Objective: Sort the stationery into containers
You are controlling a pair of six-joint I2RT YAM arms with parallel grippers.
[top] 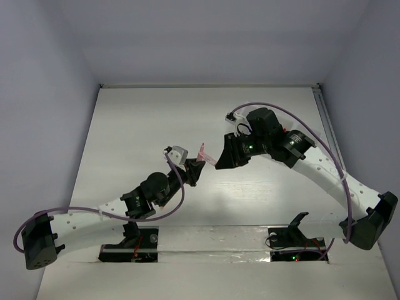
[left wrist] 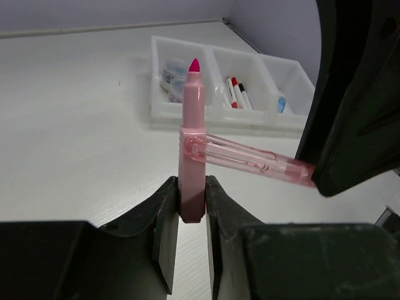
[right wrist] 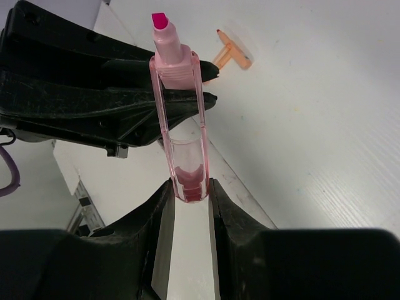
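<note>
A pink marker with a magenta tip (left wrist: 192, 169) stands upright between the fingertips of my left gripper, which is shut on it. My right gripper is shut on a clear pink cap (left wrist: 256, 159), which lies crosswise against the marker's upper body in the left wrist view; in the right wrist view the marker is seen lined up behind it. Both grippers meet above the middle of the table in the top view. An orange object (right wrist: 234, 53) lies on the table below.
A white three-compartment container (left wrist: 167, 109) with tape rolls, several pens and a blue item stands at the back right, partly hidden by the right arm in the top view. The left part of the table (top: 125, 125) is clear.
</note>
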